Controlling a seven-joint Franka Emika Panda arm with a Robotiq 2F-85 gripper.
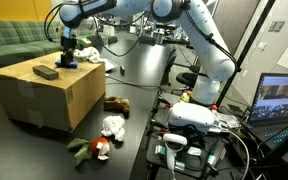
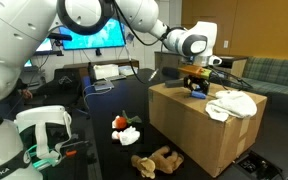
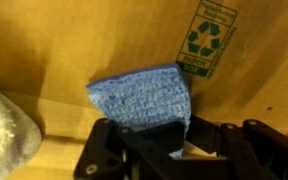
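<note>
A small blue cloth (image 3: 142, 98) lies on top of the cardboard box in the wrist view, its near part covered by the fingers. My gripper is shut, pointing down, with the cloth bunched at its fingertips and seemingly pinched between them. From the side, the gripper (image 1: 68, 52) is low over the box top with the blue cloth (image 1: 66, 64) directly beneath. The second exterior view shows the blue cloth (image 2: 197, 94) beside a white towel.
The cardboard box (image 2: 189, 125) has a white towel (image 2: 232, 105) on one side of its top and a dark flat object (image 1: 45, 72) near another edge. Soft toys, including a brown one (image 2: 158, 162) and a white one (image 1: 113, 126), lie on the dark surface below.
</note>
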